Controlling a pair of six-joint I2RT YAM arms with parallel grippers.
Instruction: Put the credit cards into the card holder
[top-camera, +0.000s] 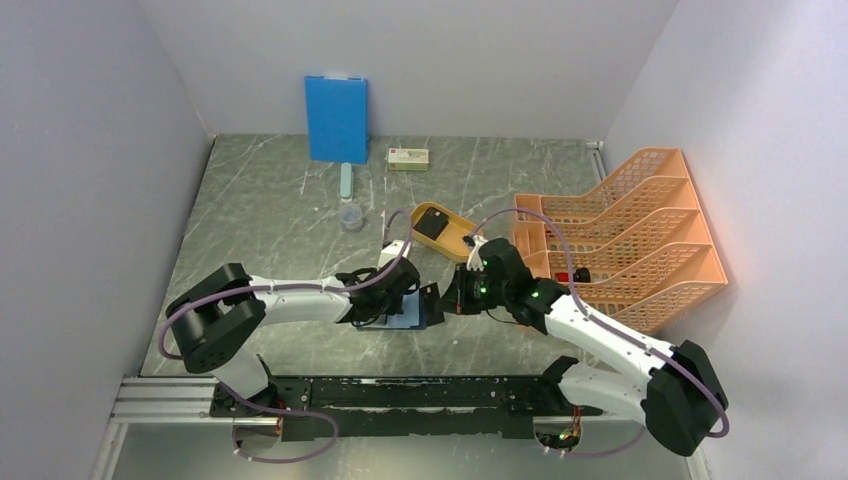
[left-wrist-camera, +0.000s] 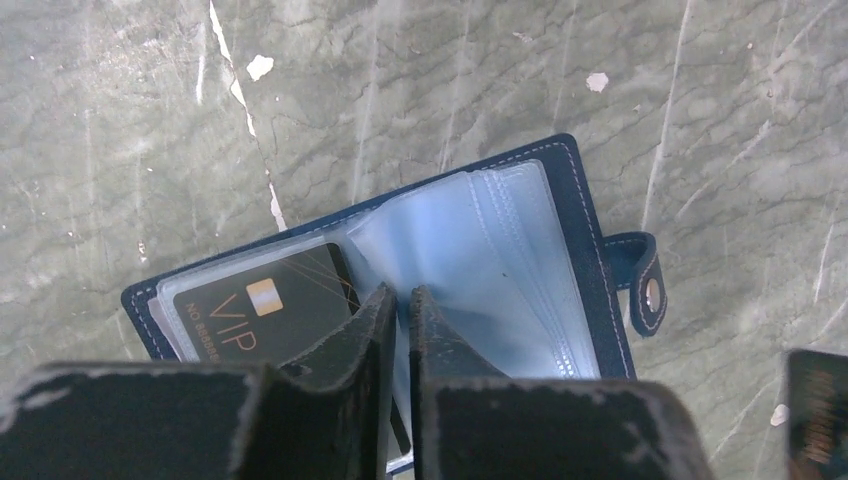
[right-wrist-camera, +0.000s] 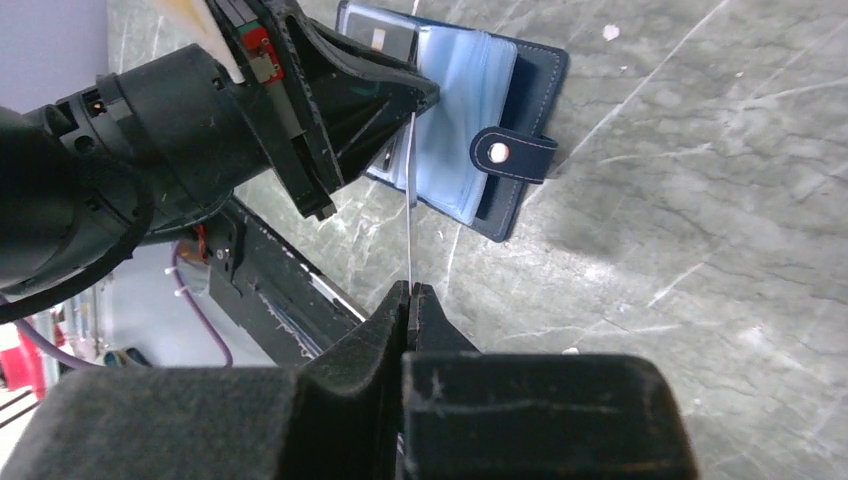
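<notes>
The open navy card holder (left-wrist-camera: 590, 250) lies flat on the table, with its clear sleeves (left-wrist-camera: 455, 235) and a black VIP card (left-wrist-camera: 275, 310) in a left-hand pocket. My left gripper is shut on the loose edge of a clear sleeve beside that card. Another black card (top-camera: 431, 304) is held in my right gripper, at the holder's right side in the top view. That held card (right-wrist-camera: 410, 235) looks edge-on from the right wrist, its far end close to the left gripper. Whether it enters the sleeve I cannot tell.
A yellow tray (top-camera: 458, 238) with a black card (top-camera: 432, 222) stands behind the grippers. The orange rack (top-camera: 645, 240) fills the right side. A clear cup (top-camera: 351, 216), a small box (top-camera: 408, 159) and a blue panel (top-camera: 337, 120) are farther back.
</notes>
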